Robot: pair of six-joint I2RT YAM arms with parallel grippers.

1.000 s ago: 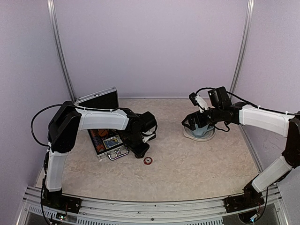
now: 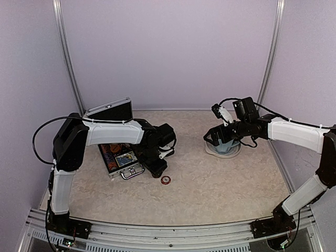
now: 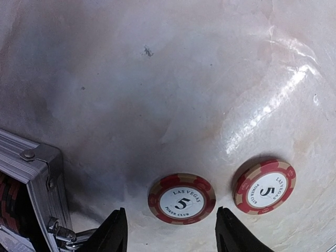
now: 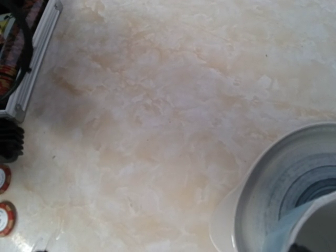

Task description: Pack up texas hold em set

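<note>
Two red-and-tan poker chips marked 5 lie flat on the table. In the left wrist view, the nearer chip (image 3: 181, 199) sits between the spread fingertips of my left gripper, with no visible grip on it. The other chip (image 3: 265, 187) is just outside the right finger; from above, this chip (image 2: 166, 180) shows in front of the gripper. An open silver case (image 2: 113, 172) holds chips and a card pack (image 2: 126, 159), partly covered by my left arm. Over the dishes stands my right gripper (image 2: 214, 137), open; its fingertips barely enter the right wrist view.
The case's raised lid (image 2: 111, 111) stands behind my left arm, and its handle (image 2: 133, 172) juts forward. At right, a pale plate or dish (image 2: 231, 154) with a blue-grey cup-like item lies under the right gripper. The table's middle and front are clear.
The right arm is still.
</note>
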